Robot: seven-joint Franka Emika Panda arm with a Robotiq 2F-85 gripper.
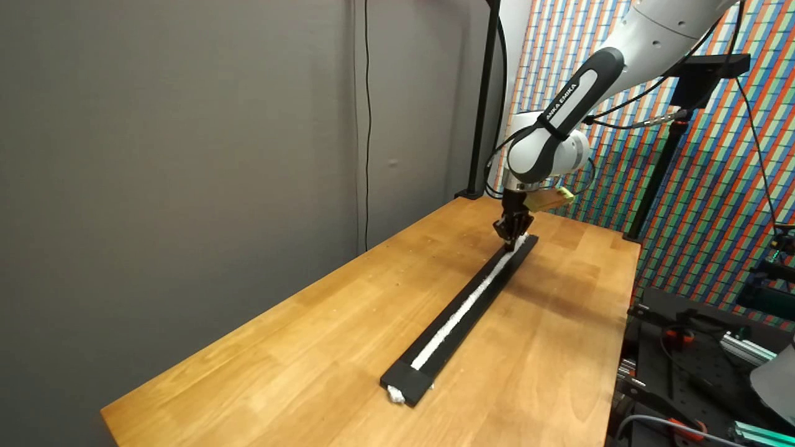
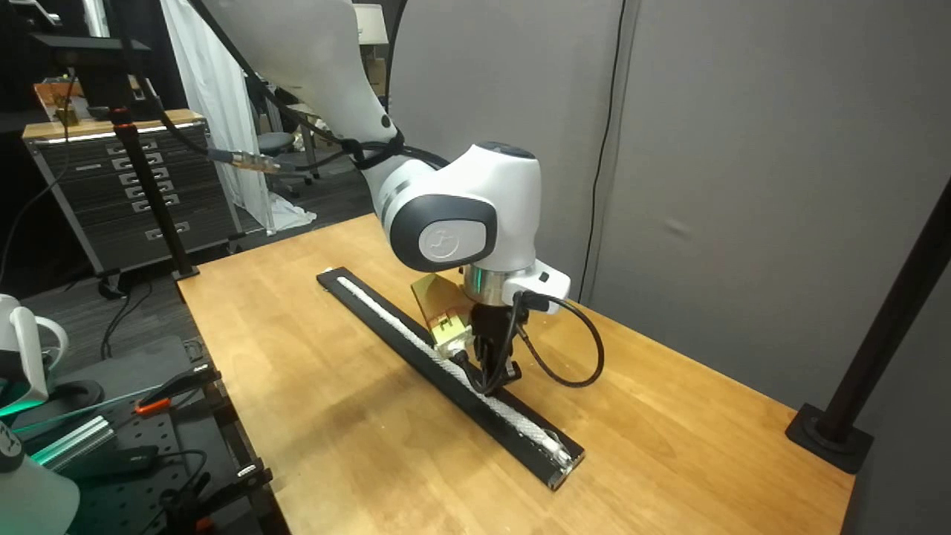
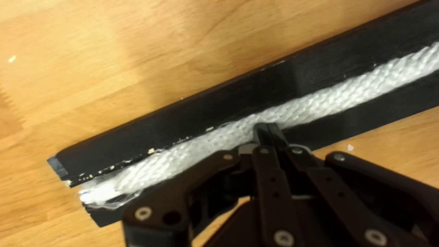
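Observation:
A white braided rope point(image 3: 329, 103) runs lengthwise along the middle of a long black channel point(image 1: 462, 328) lying on the table. Frayed and whitish, the rope's end shows in the wrist view at the lower left, by the channel's open end. My gripper points down at the rope, its two fingertips together and touching or just over the rope's near edge. Nothing shows between them. In exterior view 2 the gripper stands nearer the channel's right end, partly hidden by a cable loop. At the opposite end, a bit of rope point(image 1: 395, 395) sticks out past the channel.
The wooden table point(image 1: 298, 350) is clear around the channel. A grey wall point(image 2: 776, 223) borders one long side, and a black post point(image 2: 878, 330) stands at a corner. Tools and parts point(image 2: 134, 437) lie on a dark cart beside the table.

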